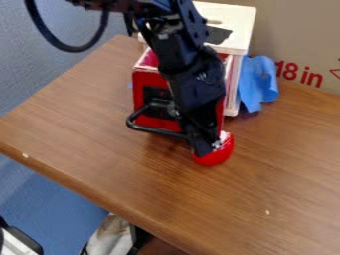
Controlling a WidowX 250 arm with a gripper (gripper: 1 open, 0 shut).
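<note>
My black gripper [208,137] points down at a small round red object [217,154] with a white top, low on the wooden table [119,199], and covers much of it. Whether its fingers are open or shut on it is hidden. Behind the arm stands a red box [143,93] with a dark front, against a white piece [229,22] with a dark patch on top.
A blue cloth [257,82] lies right of the white piece, in front of a cardboard panel [303,35] with red print. The table is clear at the front and left. Its left edge drops to a blue floor.
</note>
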